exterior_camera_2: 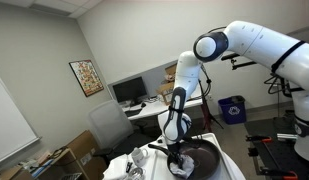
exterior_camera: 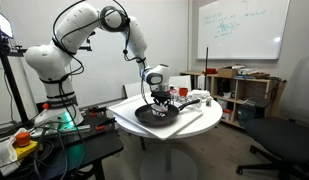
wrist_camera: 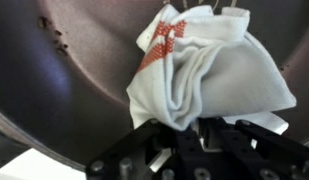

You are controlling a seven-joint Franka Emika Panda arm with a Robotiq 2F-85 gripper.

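Note:
A white cloth with a red-orange stripe (wrist_camera: 209, 75) is bunched inside a dark frying pan (wrist_camera: 89, 95). My gripper is shut on the cloth, and the bunched fabric hides its fingertips. In exterior view 1 the arm reaches down over the pan (exterior_camera: 157, 117) on the round white table, the gripper (exterior_camera: 160, 104) low inside its rim. Exterior view 2 shows the gripper (exterior_camera_2: 176, 163) at the left part of the pan (exterior_camera_2: 202, 158), with pale cloth (exterior_camera_2: 180, 172) under it.
The pan's handle (exterior_camera: 189, 104) points to the back right. Red cups (exterior_camera: 184, 91) and other small items stand at the table's back. Bare tabletop (exterior_camera: 199, 122) lies to the right, and an office chair (exterior_camera: 279, 135) stands beyond it.

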